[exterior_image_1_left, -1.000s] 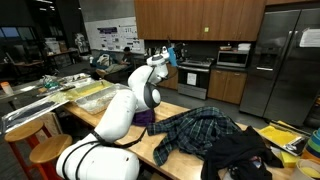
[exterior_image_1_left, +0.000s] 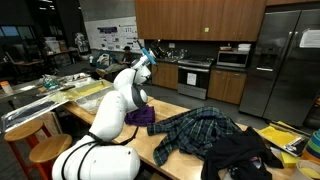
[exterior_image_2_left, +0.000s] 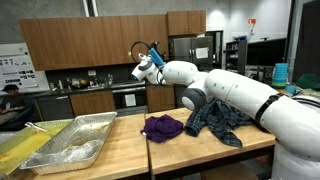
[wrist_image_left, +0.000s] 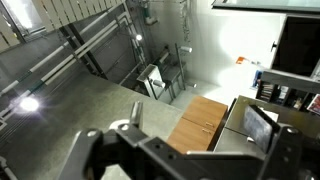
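Beyond the far end of the table, my gripper (exterior_image_2_left: 151, 54) is raised high on the outstretched arm. Its fingers stand apart along the bottom of the wrist view, and the gripper is open with nothing between them. Far below it lie a purple cloth (exterior_image_2_left: 163, 128), a dark checked cloth (exterior_image_1_left: 194, 131) and a black cloth (exterior_image_1_left: 238, 154), all crumpled on the wooden table. No cloth touches the gripper. The wrist camera looks away from the table, toward the room's floor and walls.
A clear-lined metal tray (exterior_image_2_left: 75, 142) and a yellow tray (exterior_image_2_left: 25, 146) sit at one side of the table. Wooden-topped stools (exterior_image_1_left: 48, 148) stand beside it. Yellow packages (exterior_image_1_left: 280, 136) lie at the right edge. Bare tabletop (exterior_image_2_left: 125, 135) shows between the tray and the purple cloth.
In exterior view 1 the arm's far end and gripper have swung left. The cloths and trays have stayed where they were.
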